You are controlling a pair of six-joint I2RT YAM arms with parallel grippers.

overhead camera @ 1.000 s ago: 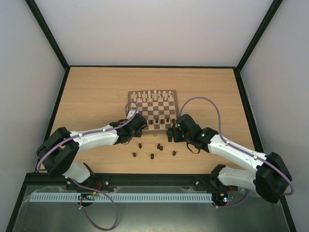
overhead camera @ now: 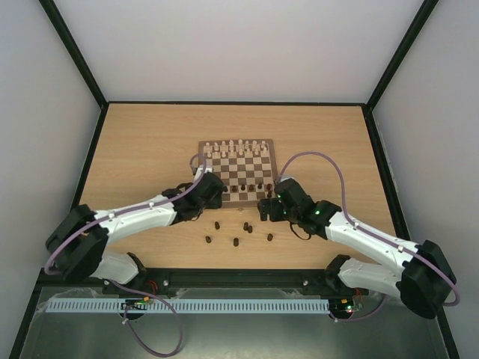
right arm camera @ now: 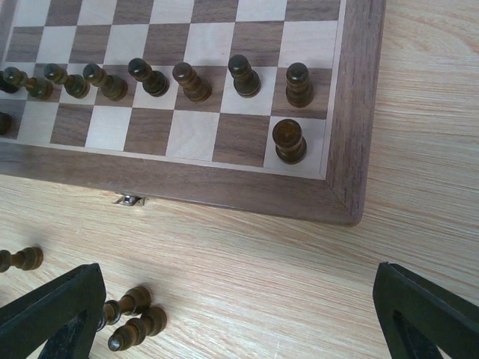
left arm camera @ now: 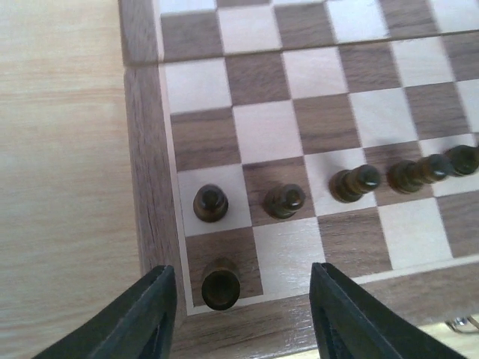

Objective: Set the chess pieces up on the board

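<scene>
The chessboard (overhead camera: 203, 176) lies mid-table, with light pieces (overhead camera: 231, 144) set along its far side. In the left wrist view a dark rook-like piece (left arm camera: 221, 286) stands on the near-left corner square, and a row of dark pawns (left arm camera: 211, 203) runs along the row beyond it. My left gripper is part open above that corner; the piece stands between and beyond its fingertips, apparently untouched. Over the wood in front of the board, my right gripper is wide open and empty. Beyond it, another dark piece (right arm camera: 289, 140) occupies the near-right corner square.
Several loose dark pieces lie on the table before the board, among them one lying piece (right arm camera: 138, 329) close to my right gripper's left finger and another (overhead camera: 236, 241) farther front. A metal clasp (right arm camera: 129, 200) juts from the board's front edge. Table at both sides is clear.
My left arm has shifted slightly to the left, its elbow lower and farther left than before. The right arm has barely moved; the loose pieces lie where they were.
</scene>
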